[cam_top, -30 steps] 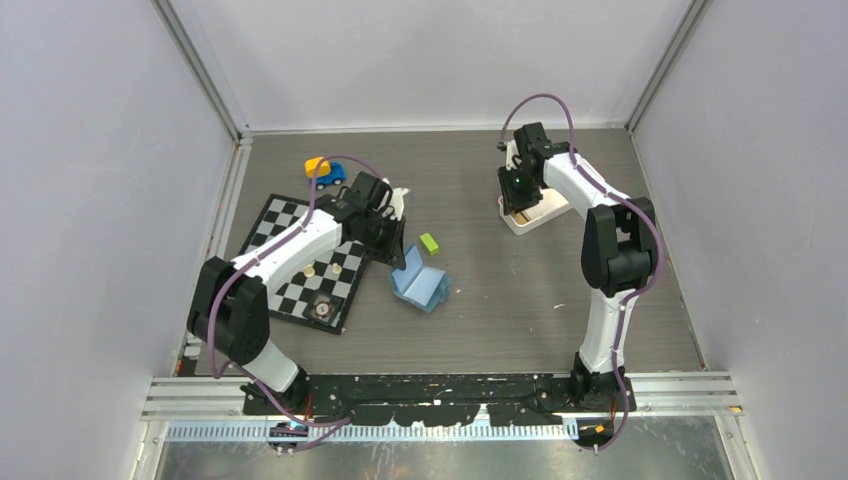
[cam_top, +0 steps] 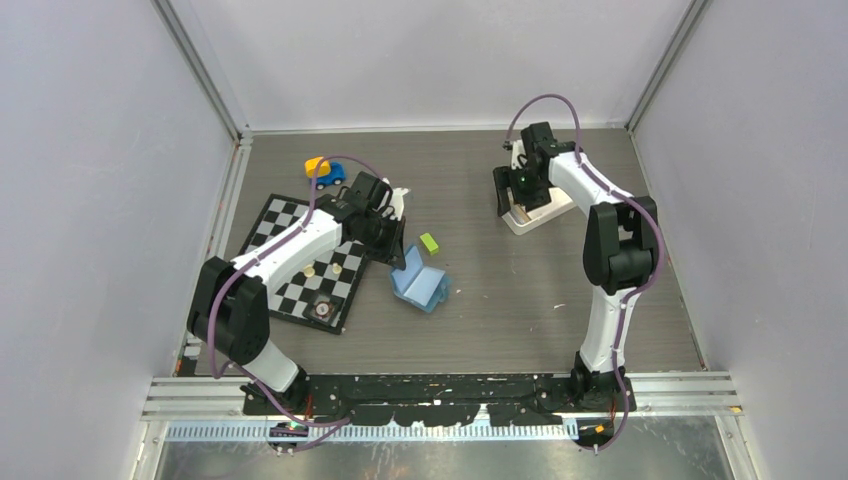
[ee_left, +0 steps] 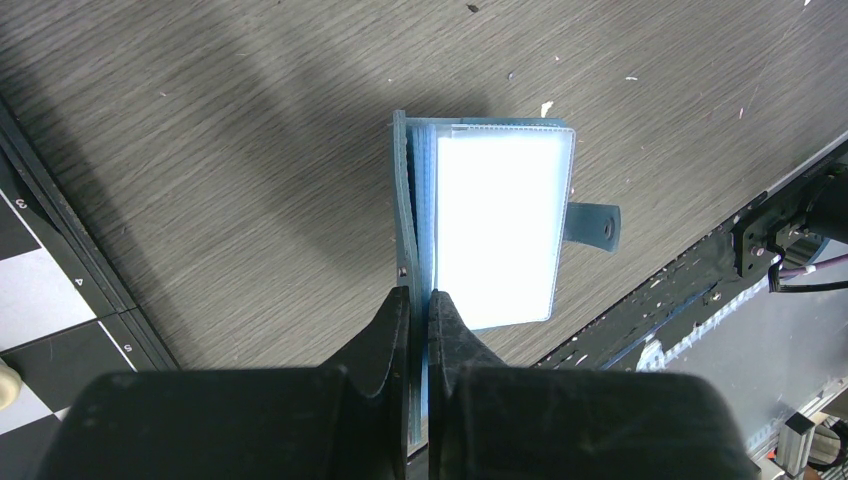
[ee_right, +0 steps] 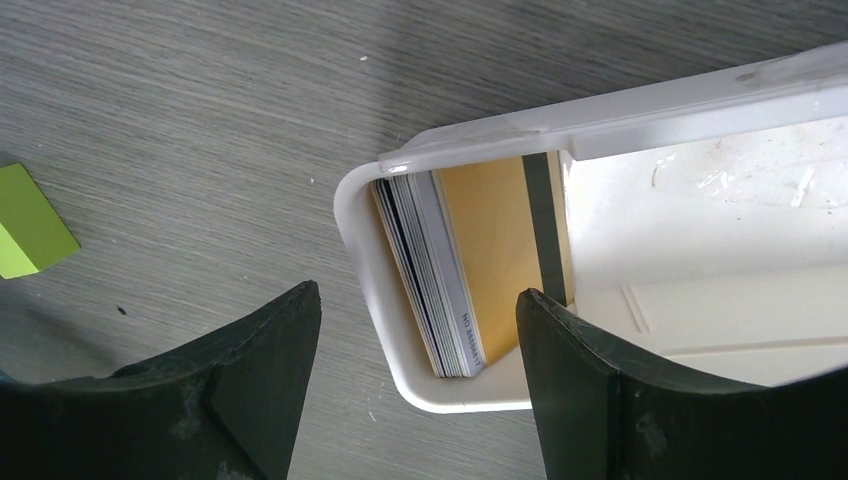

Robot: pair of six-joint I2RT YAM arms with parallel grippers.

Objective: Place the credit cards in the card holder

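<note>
The blue card holder (cam_top: 424,283) stands spread open on the table. My left gripper is shut on one cover edge of the card holder, whose clear sleeves (ee_left: 500,220) and snap tab (ee_left: 595,226) face up in the left wrist view. Several credit cards (ee_right: 430,270) stand on edge, packed at the near end of a white tray (ee_right: 372,280). A gold card with a dark stripe (ee_right: 495,245) leans beside them, its face showing. Above that end of the tray, my right gripper is open, fingers wide apart, nothing between them.
A green block (ee_right: 32,225) lies between holder and tray. The chessboard (cam_top: 350,290) with a few pieces sits under the left arm, and a yellow-blue toy truck (cam_top: 325,171) stands at the back left. Bare table lies at front centre and right.
Over the tray, my right gripper's fingers have spread from close together to wide apart, and the arm has shifted slightly. The left arm and the card holder have stayed put.
</note>
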